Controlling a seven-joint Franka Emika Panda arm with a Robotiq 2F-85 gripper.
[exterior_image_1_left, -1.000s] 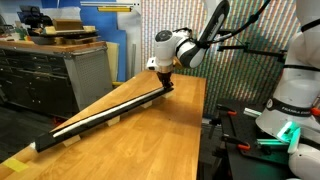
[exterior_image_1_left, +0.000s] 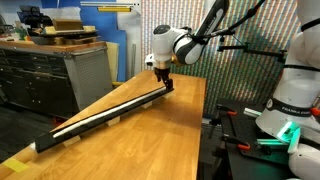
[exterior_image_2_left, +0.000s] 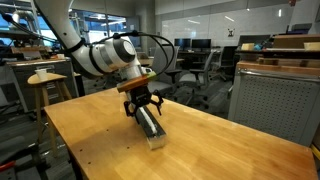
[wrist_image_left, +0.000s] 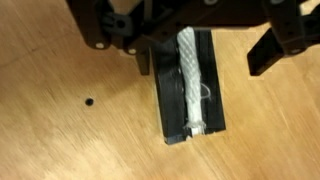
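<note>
A long black channel (exterior_image_1_left: 100, 118) with a pale rope along it lies diagonally across the wooden table. At its far end my gripper (exterior_image_1_left: 166, 84) points down, close over the channel. From the other side, the gripper (exterior_image_2_left: 142, 110) stands low around the channel's end (exterior_image_2_left: 150, 127). In the wrist view the white braided rope (wrist_image_left: 190, 75) runs inside the black channel (wrist_image_left: 172, 104), its frayed end near the channel's end. The open gripper's dark fingers (wrist_image_left: 276, 49) are wide apart, one on either side of the channel, and hold nothing.
Bare wooden tabletop (exterior_image_2_left: 240, 145) surrounds the channel. A stool (exterior_image_2_left: 52, 90) stands behind the table on the left. My arm's base (exterior_image_1_left: 293, 90) is at the right of the first exterior view, beside the table's edge.
</note>
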